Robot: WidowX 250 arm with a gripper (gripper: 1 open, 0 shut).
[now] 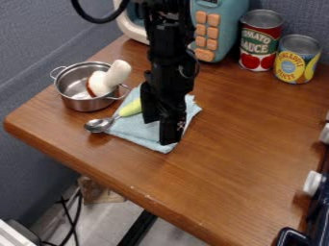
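Note:
My gripper (164, 113) is black and points down over a light blue cloth (141, 135) in the middle-left of the table; its fingertips are dark, and whether they are open or shut, or touch the cloth, is unclear. A yellow item (130, 109), partly hidden, lies on the cloth left of the gripper. A spoon (99, 125) rests at the cloth's left edge. A steel pot (73, 93) behind it holds white items, one upright piece (118, 71) among them.
A tomato sauce can (259, 41) and a yellow can (297, 60) stand at the back right. A teal toy appliance (221, 29) is behind the arm. Dark stove-like equipment (293, 236) lines the right edge. The table's right-centre (244, 154) is clear.

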